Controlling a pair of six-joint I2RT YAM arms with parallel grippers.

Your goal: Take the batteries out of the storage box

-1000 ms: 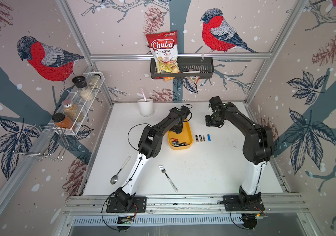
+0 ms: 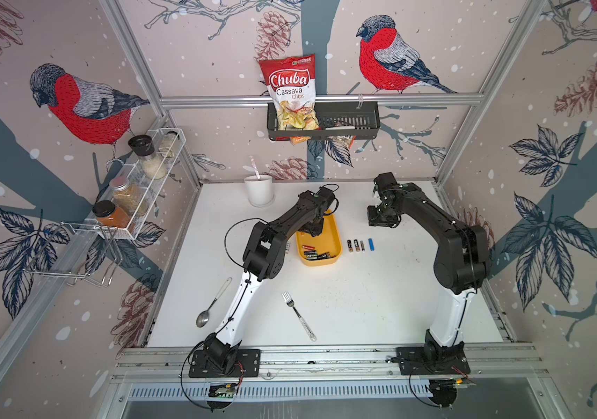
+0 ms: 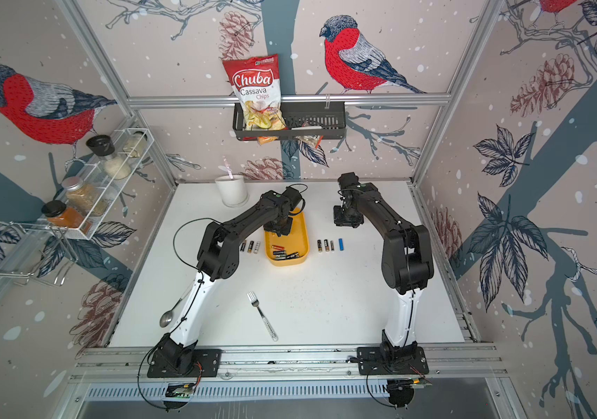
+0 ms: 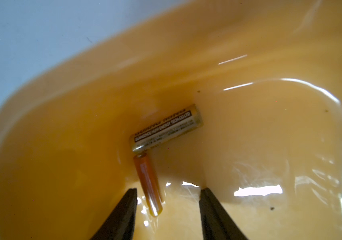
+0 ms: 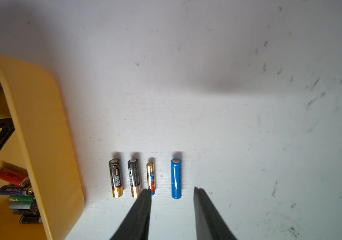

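The yellow storage box (image 2: 335, 244) stands mid-table. My left gripper is open inside it, empty. In the left wrist view, an orange battery (image 4: 147, 182) lies just beyond the fingertips, nearer the left one. Its far end meets a gold-grey battery (image 4: 166, 128). Several more batteries, among them a red one (image 5: 10, 176), lie at the box's near end. On the table right of the box, two black-and-gold batteries (image 5: 115, 178), a thin gold one (image 5: 150, 178) and a blue one (image 5: 176, 178) lie in a row. My right gripper hangs open above the table, empty.
Several batteries (image 3: 250, 246) also lie left of the box. A white cup (image 2: 259, 190) stands at the back left, a spoon (image 2: 203, 318) and a fork (image 2: 300, 316) at the front. The table right of the blue battery is clear.
My left arm and the box have shifted very slightly left. The right gripper has moved slightly right. Nothing has visibly been picked up or let go.
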